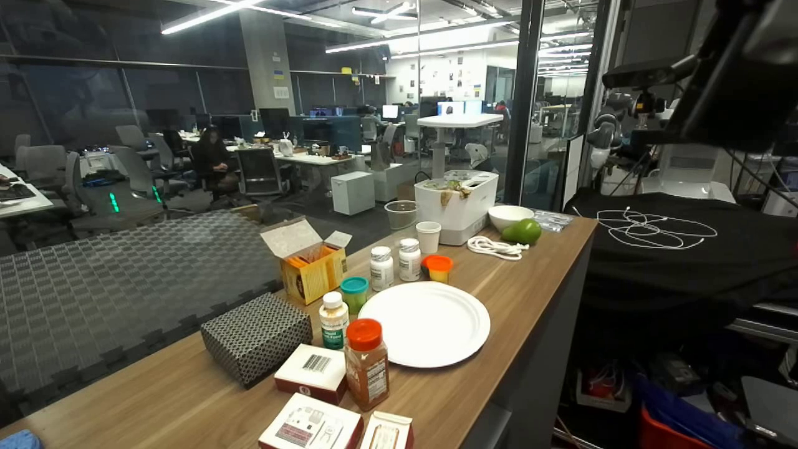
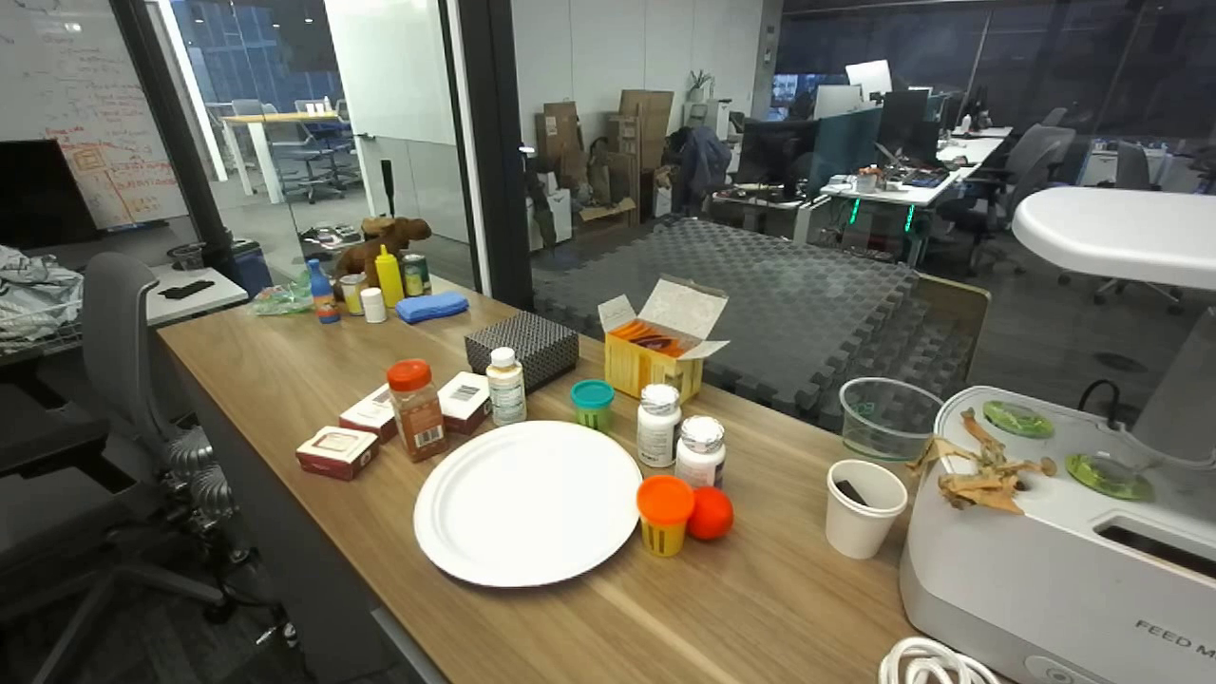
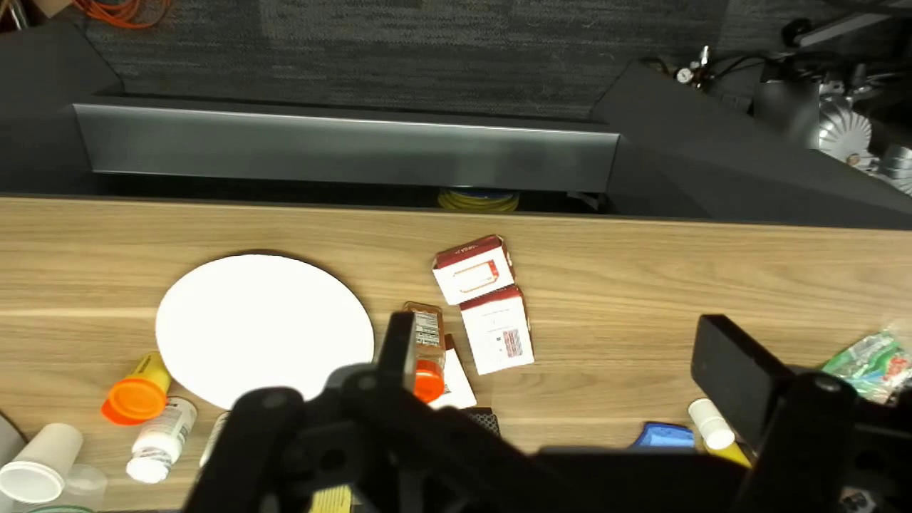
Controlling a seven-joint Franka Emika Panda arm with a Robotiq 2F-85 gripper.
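Observation:
My gripper is open in the wrist view, its two dark fingers wide apart and nothing held between them. It hangs well above the counter. Below the gap lie small white and maroon boxes point(image 3: 498, 332) and a spice jar with a red lid point(image 3: 428, 380), partly covered by the left finger. In exterior view 1 a dark blurred part of the arm point(image 1: 737, 97) fills the upper right, clear of the counter. A white plate point(image 2: 527, 502) lies empty in the middle of the counter, with the spice jar point(image 2: 415, 410) upright beside it.
Around the plate stand white bottles point(image 2: 658, 426), an orange-lidded tub point(image 2: 664, 515), a red ball point(image 2: 710, 513), a teal-lidded tub point(image 2: 593, 405) and an open yellow box point(image 2: 655, 353). A patterned black box point(image 1: 256, 337) sits near the back edge. Bare wood point(image 3: 615, 282) shows right of the small boxes.

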